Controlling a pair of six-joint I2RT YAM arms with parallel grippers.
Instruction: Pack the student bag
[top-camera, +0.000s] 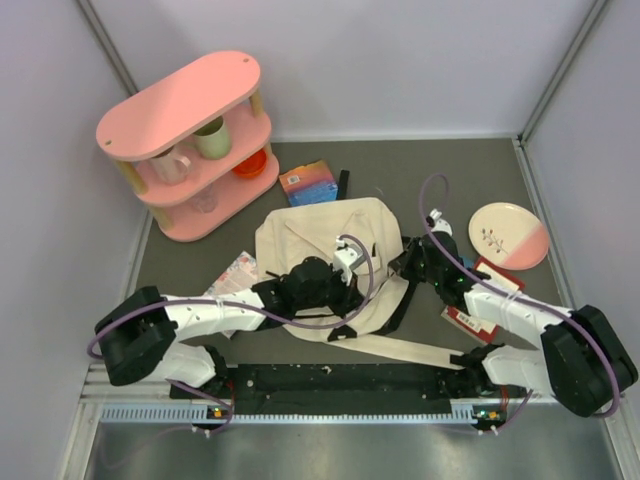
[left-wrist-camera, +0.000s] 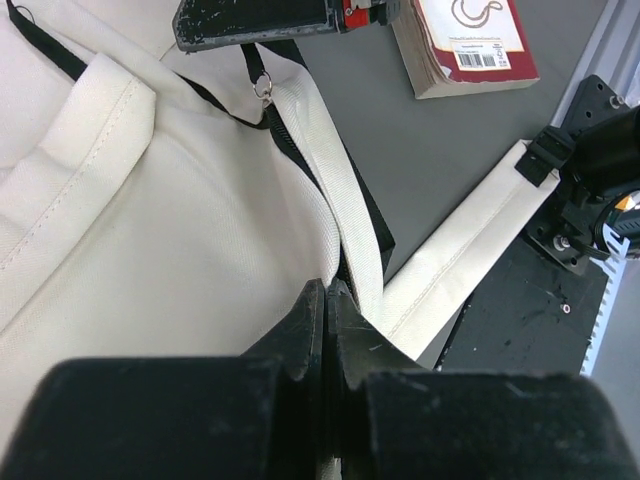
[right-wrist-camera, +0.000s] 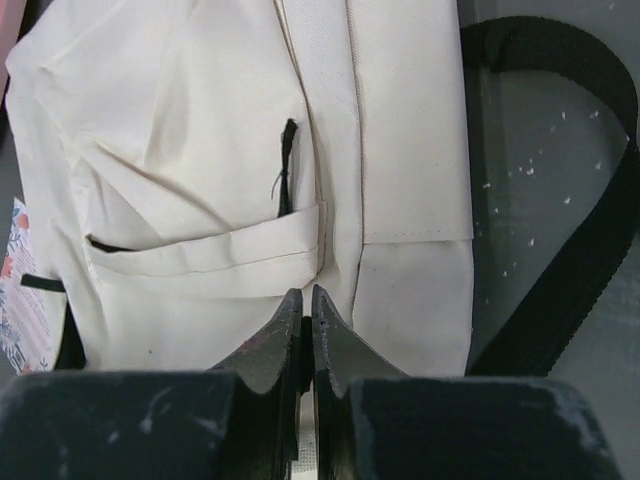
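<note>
The cream bag (top-camera: 320, 222) lies open-mouthed on the dark table between my arms. In the left wrist view, my left gripper is shut on the bag's edge beside the zipper (left-wrist-camera: 283, 137). Farther along that edge, a black zipper pull (left-wrist-camera: 253, 62) with a metal ring hangs from the tip of my right gripper (top-camera: 394, 266). The right wrist view shows those fingers closed together on the dark pull. What lies inside the bag is hidden.
A red book (left-wrist-camera: 470, 42) lies right of the bag, partly under my right arm. A plate (top-camera: 508, 236) is at the far right, a colourful box (top-camera: 308, 184) behind the bag. The pink shelf (top-camera: 185, 95) fills the back left.
</note>
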